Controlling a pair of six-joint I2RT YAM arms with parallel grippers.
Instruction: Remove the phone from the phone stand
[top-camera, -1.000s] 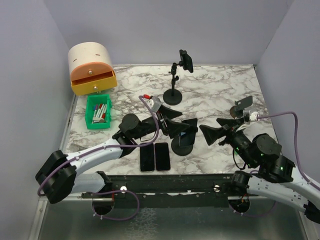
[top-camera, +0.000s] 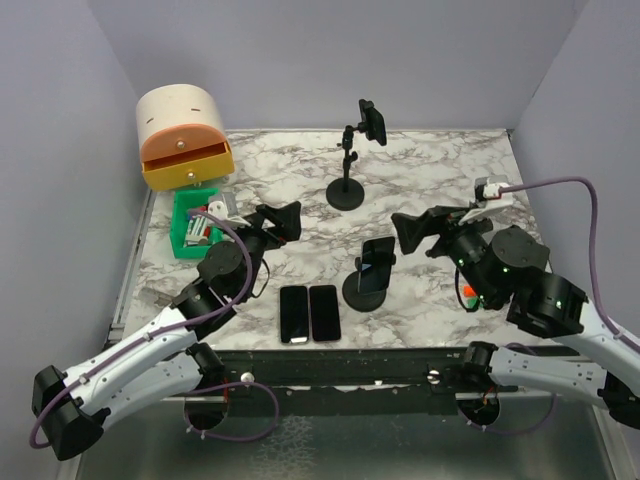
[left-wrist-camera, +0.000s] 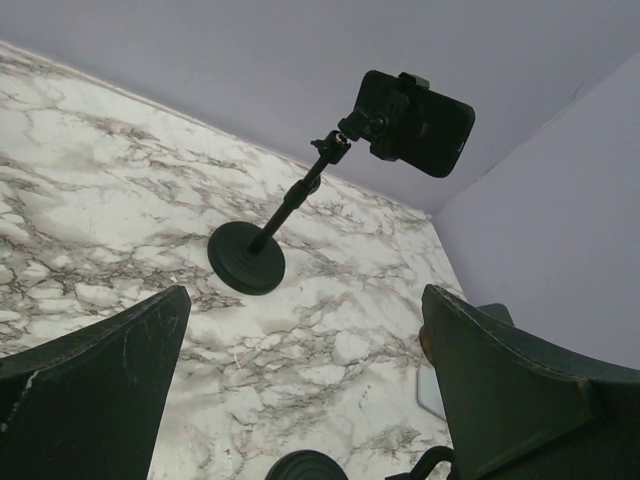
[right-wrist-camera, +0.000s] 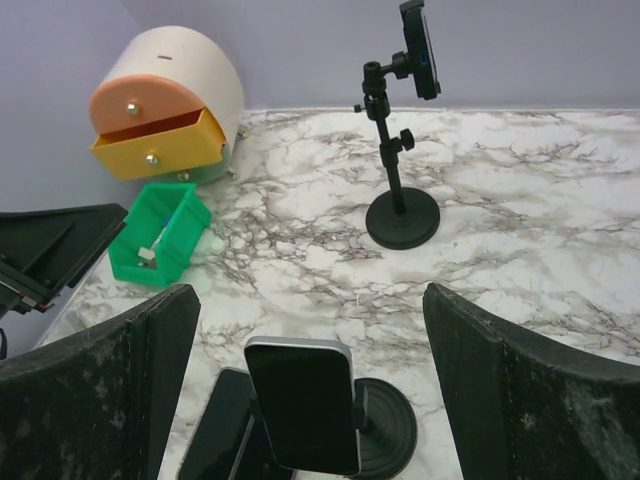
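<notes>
A phone (top-camera: 375, 262) (right-wrist-camera: 302, 405) sits upright on a low stand with a round black base (top-camera: 355, 298) at front centre. My right gripper (top-camera: 422, 225) is open above and right of it; in the right wrist view the phone is low between the open fingers, not gripped. My left gripper (top-camera: 278, 222) is open left of the stand, nothing between its fingers. A taller stand (top-camera: 345, 195) (left-wrist-camera: 246, 260) at the back holds another phone (top-camera: 370, 123) (left-wrist-camera: 430, 130).
Two phones (top-camera: 294, 314) lie flat at front left. A green bin (top-camera: 182, 225) and a drawer box (top-camera: 185, 130) stand at left. The back middle marble surface is mostly clear.
My left gripper has pulled back leftward from beside the low stand. The right gripper rose and shifted, now above and right of it. The phone looks unmoved.
</notes>
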